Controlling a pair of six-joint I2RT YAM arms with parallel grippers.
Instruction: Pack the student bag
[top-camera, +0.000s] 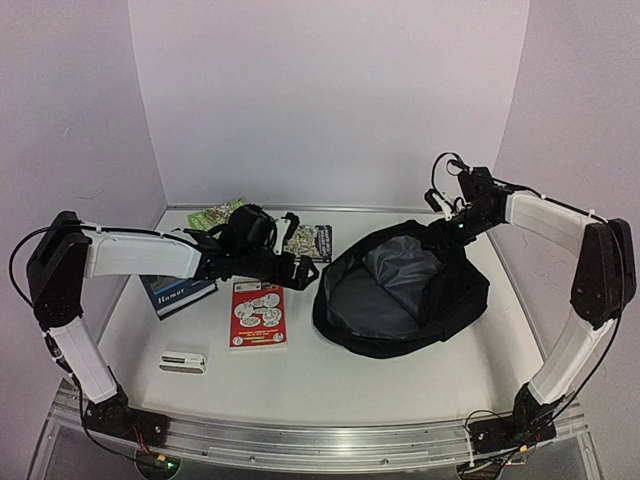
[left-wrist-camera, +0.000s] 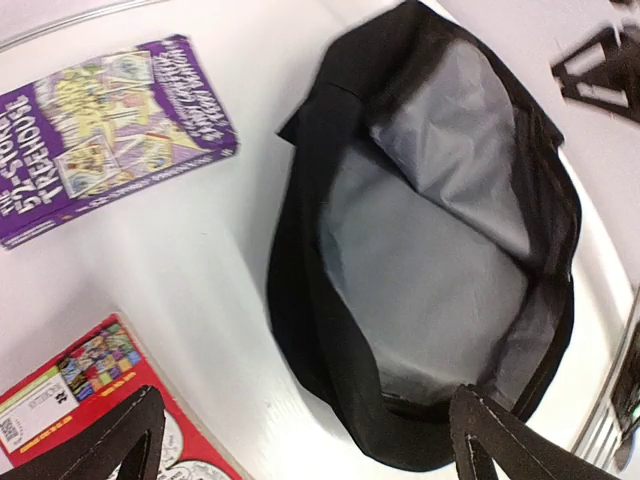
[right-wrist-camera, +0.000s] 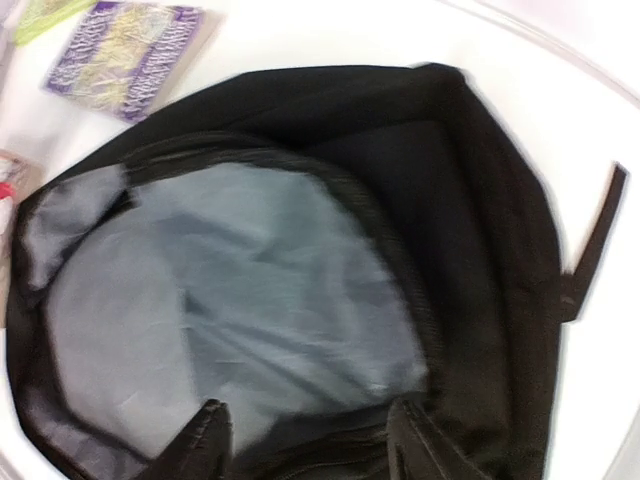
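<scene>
The black bag (top-camera: 375, 300) lies on its back on the right half of the table, its mouth open and its grey lining (left-wrist-camera: 430, 260) bare. No item shows inside it. Left of the bag's rim, my left gripper (top-camera: 298, 246) hangs open with nothing between its fingers. Over the bag's far right side is my right gripper, its fingers apart above the dark fabric and lining. A red book (top-camera: 258, 318), a blue book (top-camera: 178, 296), a purple treehouse book (left-wrist-camera: 110, 135) and a green book (top-camera: 215, 215) lie left of the bag, some partly covered by my left arm.
A small white case (top-camera: 183, 362) lies at the front left. A black strap (right-wrist-camera: 598, 240) sticks out from the bag's side. The table's front middle is clear; walls close in the back and both sides.
</scene>
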